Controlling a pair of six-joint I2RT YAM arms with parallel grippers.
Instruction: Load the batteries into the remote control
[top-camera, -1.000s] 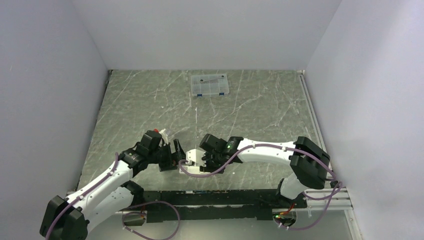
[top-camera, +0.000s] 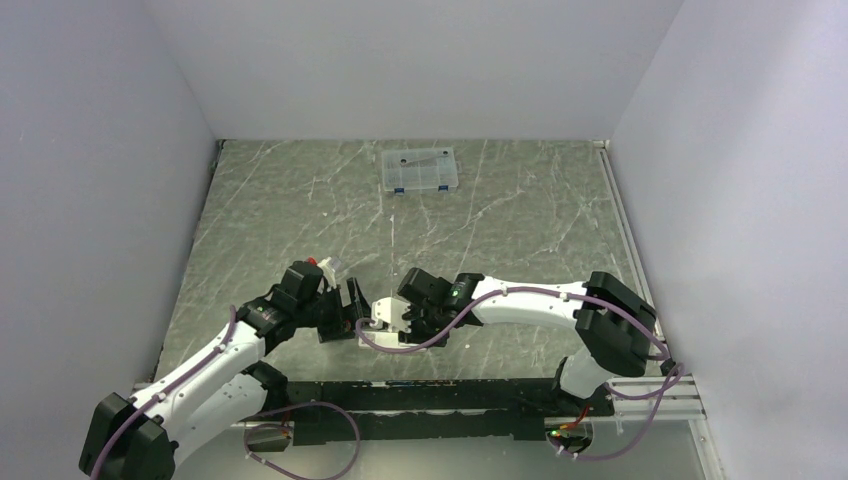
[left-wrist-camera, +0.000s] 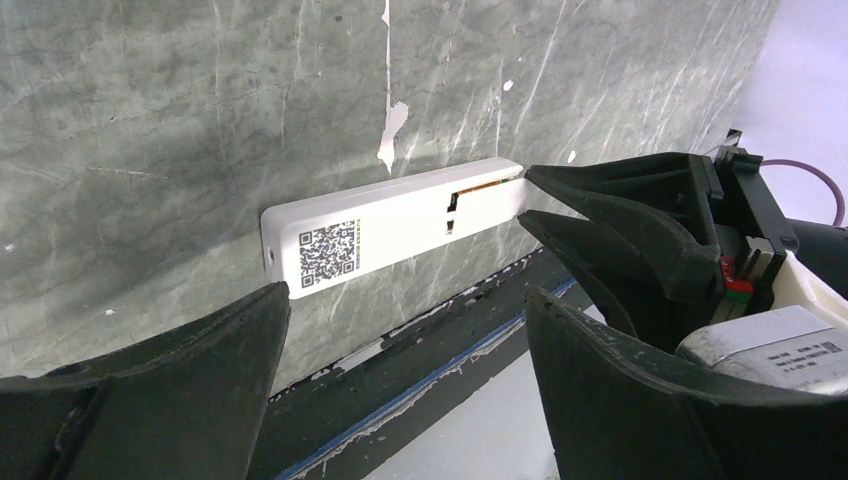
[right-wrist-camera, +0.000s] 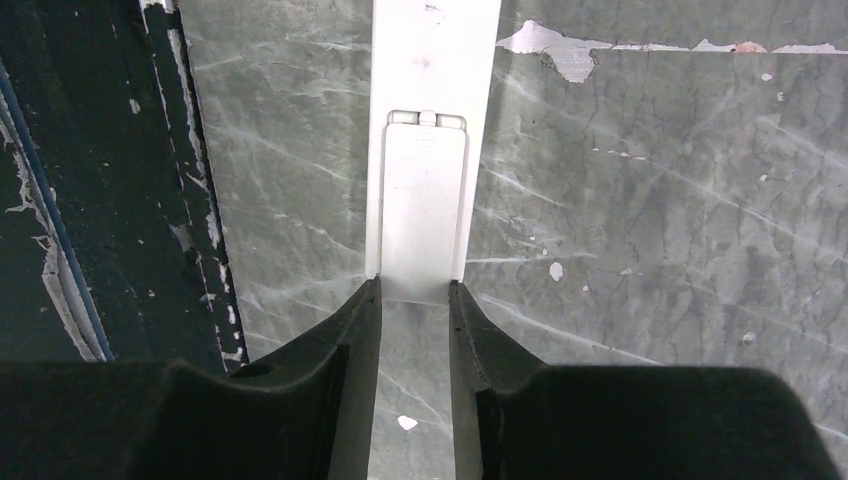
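Note:
The white remote control (left-wrist-camera: 390, 222) lies flat on the table, its QR-code end nearest my left gripper. At its other end sits the white battery cover (right-wrist-camera: 424, 215), its end edge jutting slightly past the body. A narrow dark and copper-coloured gap shows along the cover in the left wrist view. My right gripper has one fingertip at each side of the cover's outer end; whether it grips the cover is unclear. My left gripper stands open near the QR-code end, nothing between its fingers. No battery can be seen; the cover hides the compartment.
A clear compartment box (top-camera: 420, 171) stands at the back of the table. The dark front edge (top-camera: 430, 395) runs close to the remote. Both arms crowd together at the front; the middle and back of the table are mostly free.
Almost nothing differs in the top view. The right arm has shifted very slightly left, while the left arm and the remote look unmoved.

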